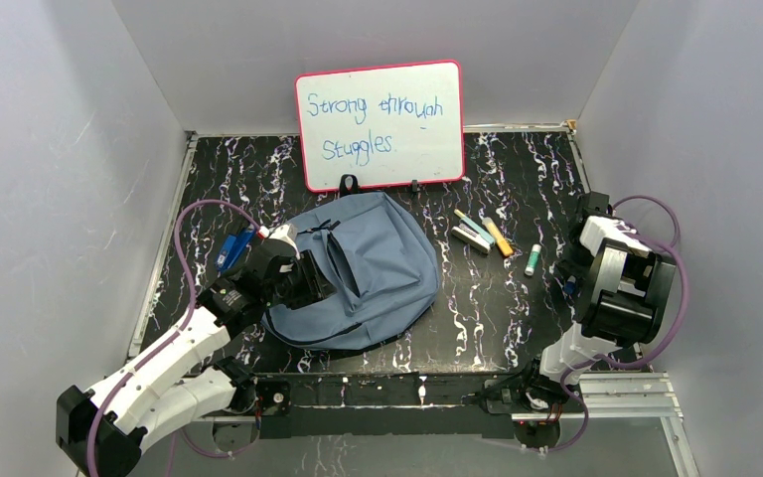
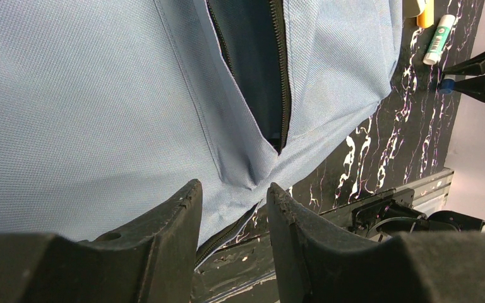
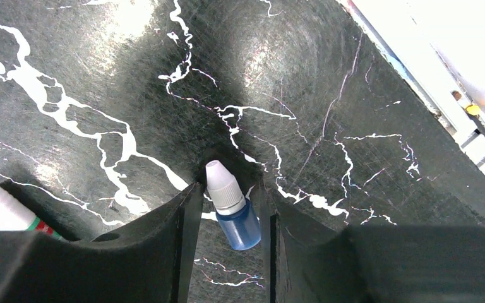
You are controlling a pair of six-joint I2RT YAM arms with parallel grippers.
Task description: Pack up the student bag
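The blue-grey bag (image 1: 387, 258) lies on the table with its front pocket (image 2: 259, 69) unzipped and gaping. Over its left part is my left gripper, open, nothing between its fingers. At the right side, a small blue bottle with a white cap (image 3: 239, 224) lies between the parted fingers of my right gripper; the bottle rests on the table, and the fingers look open around it. A white-and-green glue stick (image 1: 533, 259) is just left of that gripper. Closer to the bag are a black-and-white stapler-like item (image 1: 471, 238), a yellow marker (image 1: 498, 238) and a light-blue marker (image 1: 473, 225).
A whiteboard (image 1: 381, 124) with handwriting stands at the back. A blue item (image 1: 233, 248) lies left of the bag, behind my left arm. The table between bag and right arm is clear toward the front. Grey walls stand close on both sides.
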